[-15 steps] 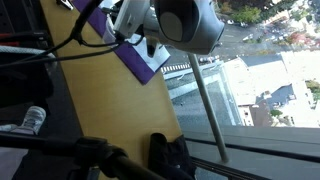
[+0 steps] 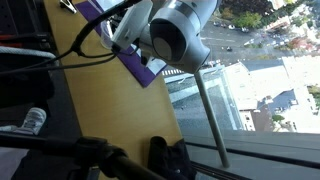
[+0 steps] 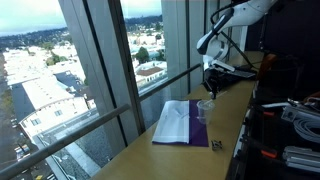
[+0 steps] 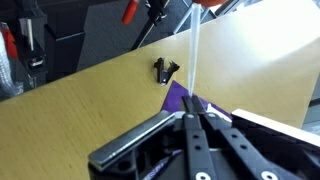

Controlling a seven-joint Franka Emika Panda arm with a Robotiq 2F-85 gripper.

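Note:
My gripper is shut in the wrist view, and a thin clear plastic bag [image 4: 194, 52] runs up from its fingertips toward the top edge. In exterior view 2 the gripper [image 3: 209, 97] is small, low over the table just above the plastic bag. That bag hangs over the right part of a purple mat [image 3: 188, 138]. White paper [image 3: 173, 121] covers much of the mat. The bag shows as a clear shape below the fingertips in exterior view 2, and the arm hides the gripper in exterior view 1.
A small dark metal item [image 4: 165, 71] lies on the bare wooden table [image 4: 85, 120], apart from the mat. Beside the table runs a window rail [image 3: 75, 146]. Dark equipment [image 3: 285, 135] stands along the opposite side. The table's near end is clear.
In exterior view 1 the arm has shifted a little leftward, with its forearm passing over the purple mat. The table and the items on it look unmoved.

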